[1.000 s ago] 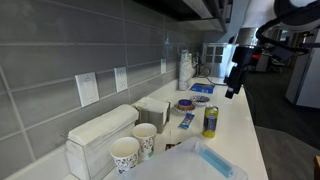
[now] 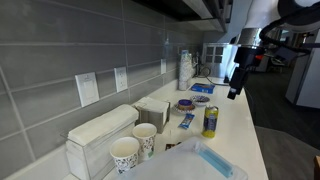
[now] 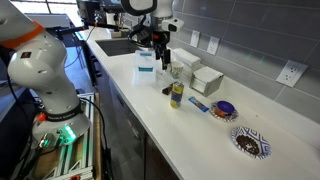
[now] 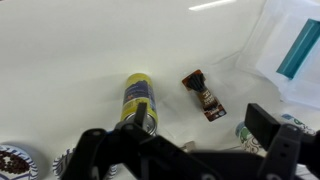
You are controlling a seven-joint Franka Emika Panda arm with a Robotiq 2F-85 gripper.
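Above the counter hangs my gripper, its fingers open and nothing between them. Below it in the wrist view stands a yellow can [image 4: 139,96], with a small dark-ended item [image 4: 204,95] lying to its right. The same can [image 2: 210,121] shows upright on the counter in exterior view 1, lower than the gripper [image 2: 237,83] and clear of it. From the other side, the can [image 3: 176,95] stands near the middle of the white counter.
A white tray [image 2: 228,165] holding a blue item [image 2: 215,161] lies at the near end. Two patterned cups [image 2: 125,151] and white boxes [image 2: 100,130] line the wall. Bowls [image 3: 222,110] and a patterned plate [image 3: 250,142] sit farther along; the counter's front stretch is bare.
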